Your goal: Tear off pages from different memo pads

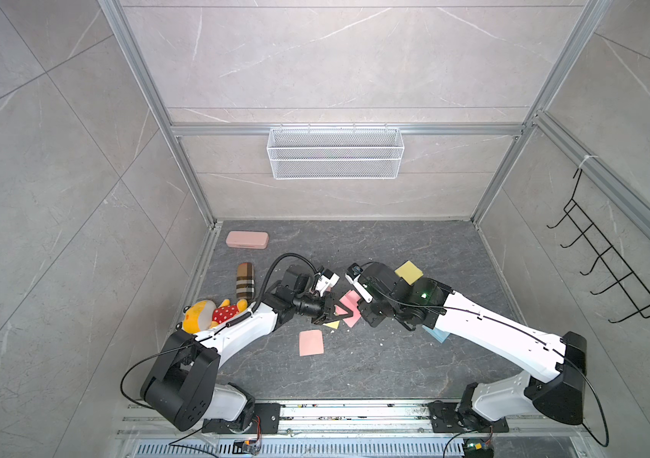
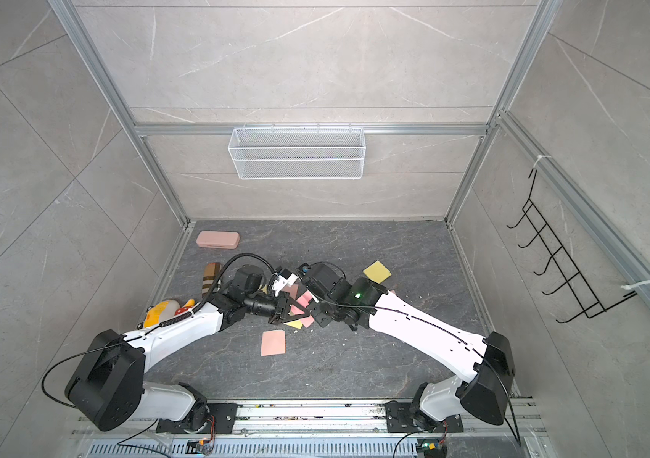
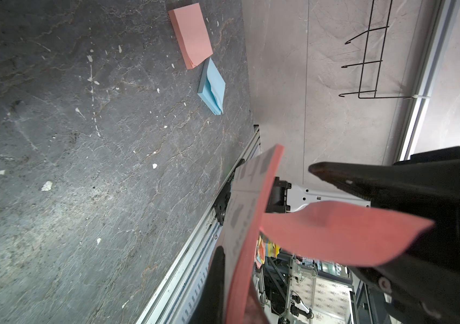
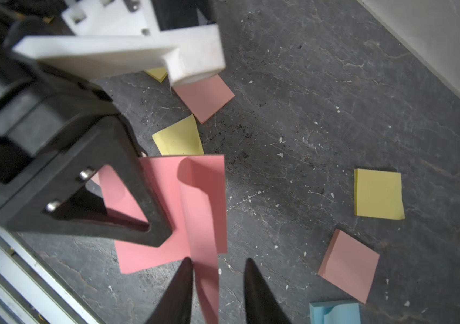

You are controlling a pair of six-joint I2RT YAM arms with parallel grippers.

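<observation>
In the left wrist view my left gripper is shut on a thin pink memo pad [image 3: 259, 210], held on edge with its printed backing showing. One pink page [image 3: 343, 229] curls away from the pad toward the dark fingers [image 3: 402, 175] of the right gripper. Seen from the right wrist, the curled page [image 4: 202, 253] dips between the tips of my right gripper, which stands part open. The page does not look clamped, and its top still meets the pad [image 4: 162, 189]. The bottom edge of the right wrist view cuts off the page's lower end.
On the floor at right lie a yellow pad [image 4: 379, 194], a pink pad [image 4: 351, 264] and a blue pad [image 4: 335, 313] with a lifted page. Loose sheets lie below the grippers, including a pink sheet [image 1: 311, 342]. A plush toy [image 1: 201, 315] and pink case [image 1: 247, 239] sit left.
</observation>
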